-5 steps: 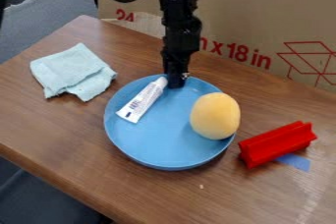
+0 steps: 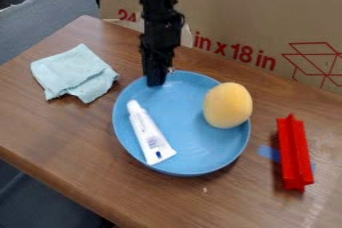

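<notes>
My gripper (image 2: 156, 72) is shut at the back rim of a blue plate (image 2: 187, 162), pointing down; its fingertips are dark and small, and I see nothing held between them. On the plate, a white tube (image 2: 150, 132) lies at the left, apart from the gripper, and a yellow rounded object (image 2: 227, 106) sits at the right. A red object (image 2: 294, 154) lies lengthwise on the table to the right of the plate, beside a piece of blue tape.
A folded light-blue cloth (image 2: 72, 72) lies on the wooden table (image 2: 67, 152) at the left. A cardboard box (image 2: 267, 32) stands behind. The table's near-left edge drops to a dark area.
The plate has shifted slightly, with the tube now lower and the yellow object higher. The red object has turned upright in the view and moved down. The gripper has moved slightly up and left.
</notes>
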